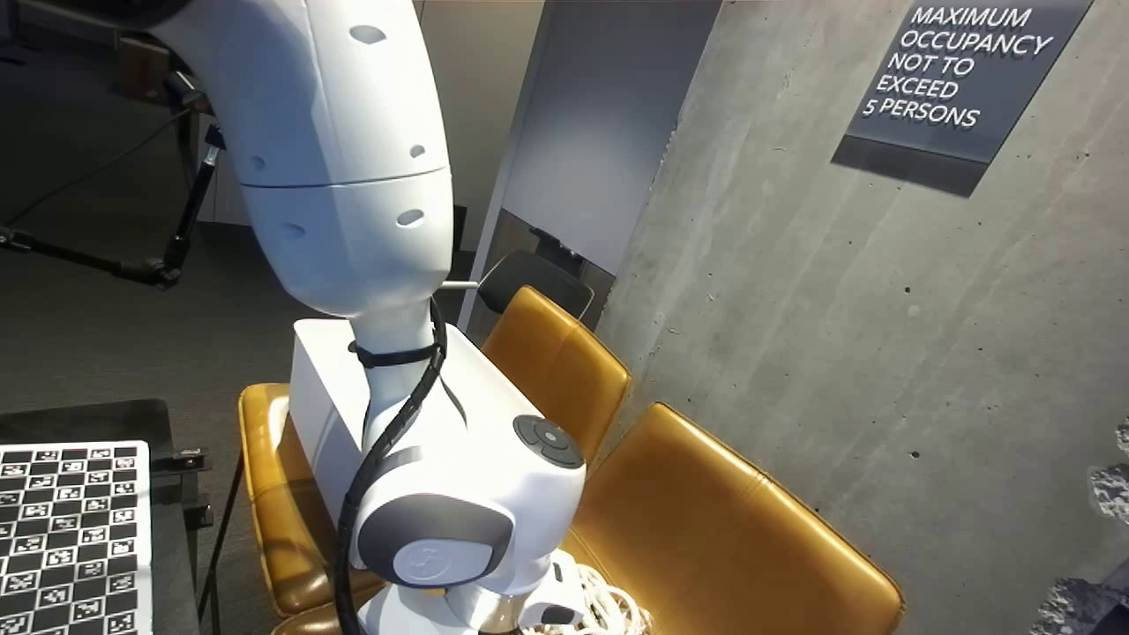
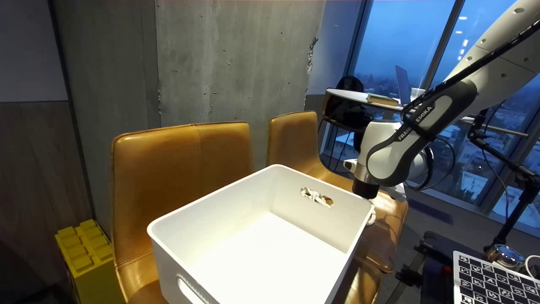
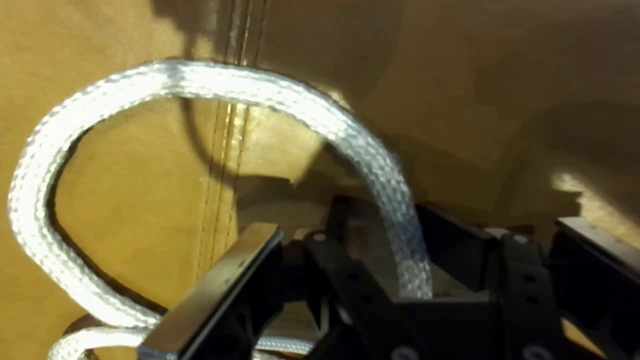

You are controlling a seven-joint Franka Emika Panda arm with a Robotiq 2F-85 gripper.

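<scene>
A white braided rope (image 3: 78,111) lies in a loop on the tan leather seat in the wrist view. One stretch of it runs down between the fingers of my gripper. The fingers stand partly apart, with gaps visible on either side of the rope. In exterior view 1 more of the coiled rope (image 1: 609,608) shows beside the hand, low on the chair. Exterior view 2 hides the fingers behind the white box, though a bit of rope (image 2: 372,218) appears past its corner.
The white box (image 2: 202,205) is empty inside and stands on the neighbouring seat, close to the arm. Leather chair backs (image 1: 730,519) rise around the hand. A patterned board (image 1: 74,540) lies off to the side, and a yellow block-shaped bin (image 2: 88,253) stands on the floor.
</scene>
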